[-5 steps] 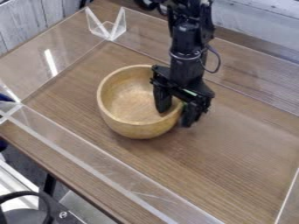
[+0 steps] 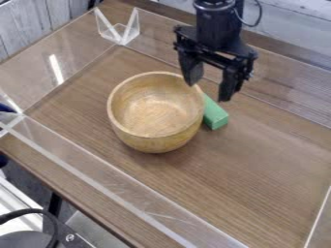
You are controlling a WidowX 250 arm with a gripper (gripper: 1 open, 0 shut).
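Observation:
A wooden bowl sits near the middle of the table, empty as far as shows. Just right of it lies a green block, partly hidden behind the bowl's rim. Above and behind both, my black gripper hangs with its fingers apart and nothing seen between them.
The wooden table is clear to the right and front. A clear V-shaped stand stands at the back left. A white wall runs along the back, and dark cables or parts lie at the lower left.
My gripper has risen and moved back from low over the bowl's right side, uncovering more of the green block.

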